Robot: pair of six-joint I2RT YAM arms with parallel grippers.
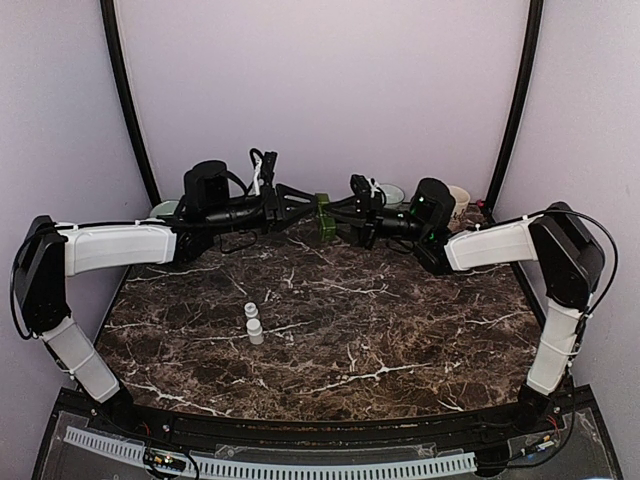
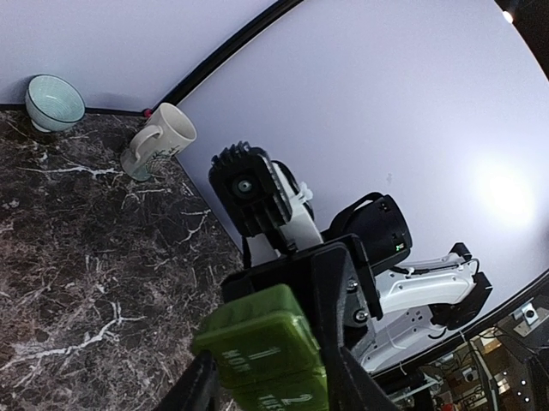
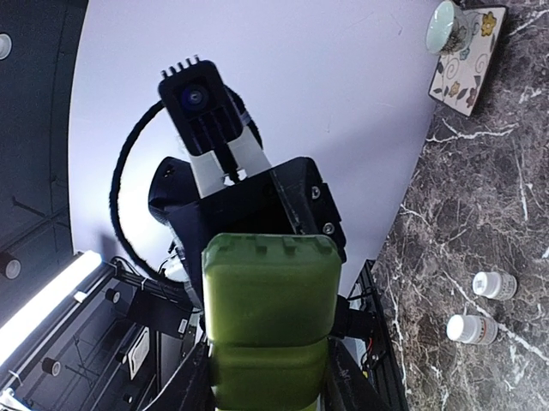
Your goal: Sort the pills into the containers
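A green pill organizer (image 1: 325, 217) hangs in the air between the two arms, above the middle of the table. My right gripper is shut on it, with the box filling the space between the fingers. From the other side, my left gripper has its fingers part open, one on either side of the box; whether they touch it is hard to tell. Two white pill bottles (image 3: 495, 285) with white caps stand upright on the table, front left of the arms in the top view. No loose pills show.
At the back right are a pale bowl (image 2: 55, 103) and a white mug (image 2: 159, 141). At back left another bowl (image 3: 446, 27) stands on a flowered tile (image 3: 467, 64). The table's (image 1: 400, 340) front and right areas are clear.
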